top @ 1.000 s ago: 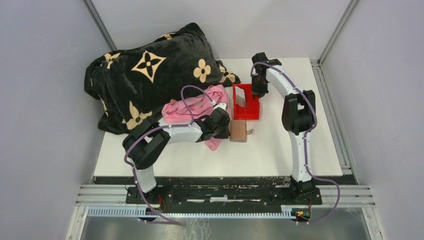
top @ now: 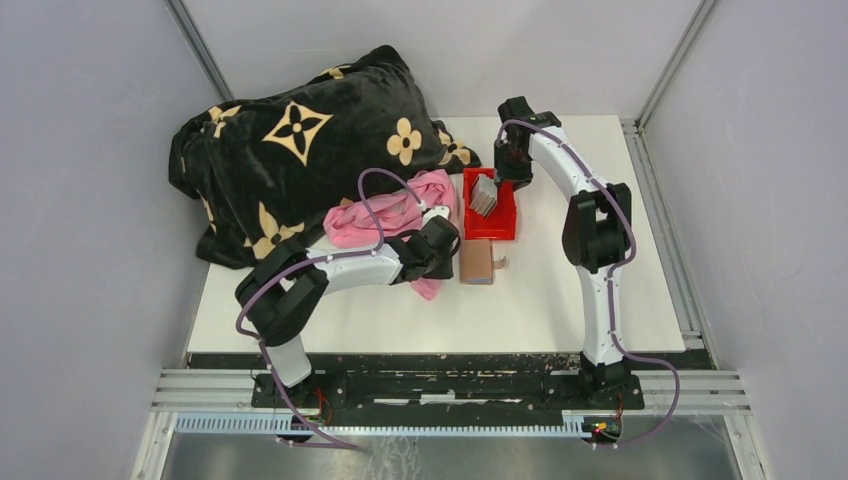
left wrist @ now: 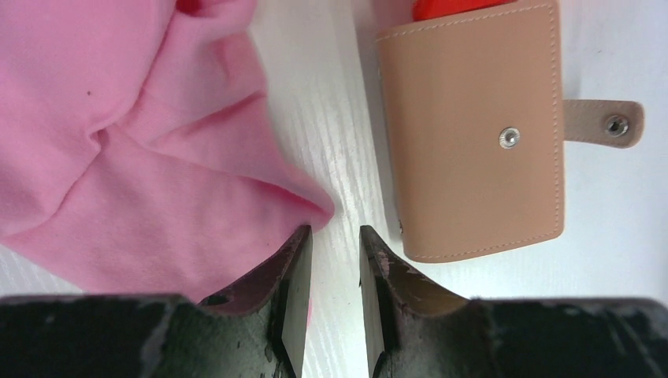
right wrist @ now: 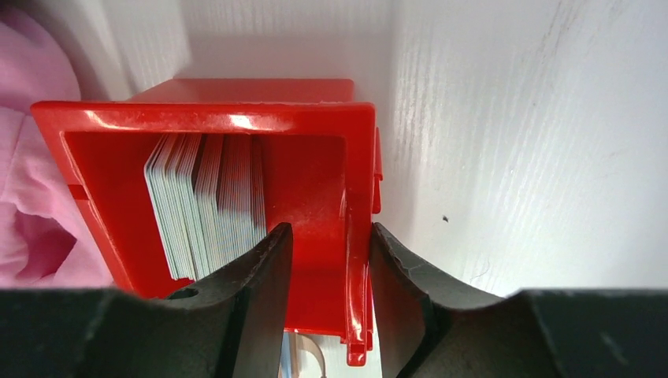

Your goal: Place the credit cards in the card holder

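Several pale cards (right wrist: 206, 209) stand on edge, leaning together, in the red box (right wrist: 358, 181); in the top view the stack (top: 484, 196) sits tilted toward the box's left side. My right gripper is part open over the box's right wall, one finger inside and the other outside, close against the wall. No card is between its fingers. The tan card holder (left wrist: 476, 134) lies closed in front of the box, its snap strap (left wrist: 595, 122) sticking out to the right. Left of it, my left gripper hangs part open and empty.
Pink cloth (left wrist: 181, 173) lies left of the card holder and partly under the left gripper in view. Behind it is a large black patterned blanket (top: 330, 130). The white table (top: 560, 310) is clear at the front and right.
The cards have gone from straight to tilted in the box. The left arm has moved a little left.
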